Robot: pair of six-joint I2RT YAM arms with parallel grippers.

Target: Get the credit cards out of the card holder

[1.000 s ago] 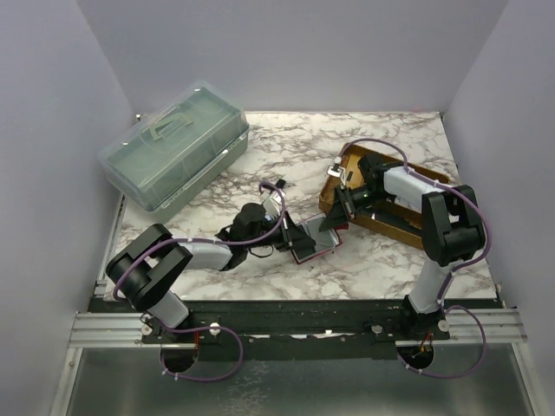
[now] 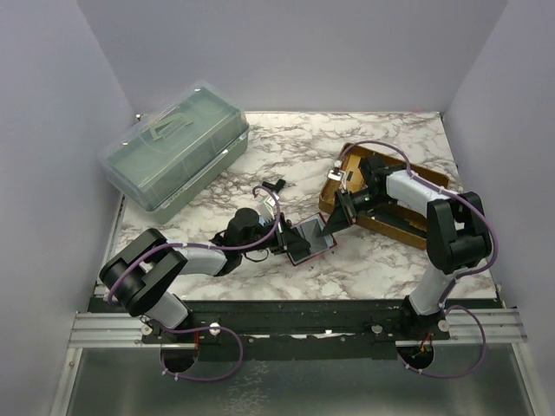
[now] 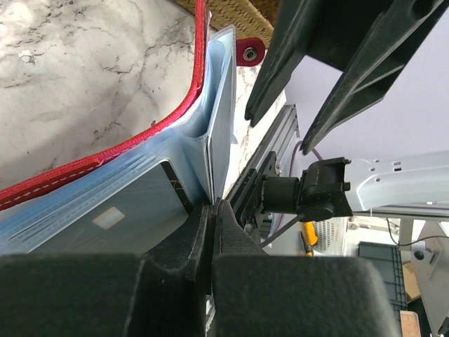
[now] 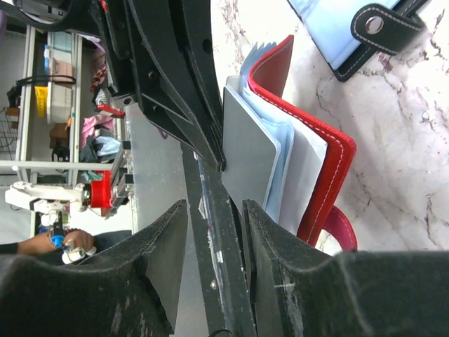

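Observation:
The red card holder (image 2: 312,243) lies open at the table centre, its translucent sleeves (image 3: 119,203) and red rim showing, a dark card visible inside one sleeve. In the right wrist view its sleeve stack (image 4: 252,147) stands on edge beside the red cover (image 4: 326,175). My left gripper is shut at the sleeves; whether anything thin is between its tips is hidden. My right gripper is open, its fingers just off the sleeve edges, above and right of the left one.
A shallow woven tray (image 2: 408,232) is under the right arm, a lidded plastic case (image 2: 173,147) at back left. A second dark holder (image 4: 344,56) lies nearby. Marble table is clear at the front.
Over the last second the left arm has shifted slightly down and left with the holder. The right arm has moved slightly, staying over the holder's right side.

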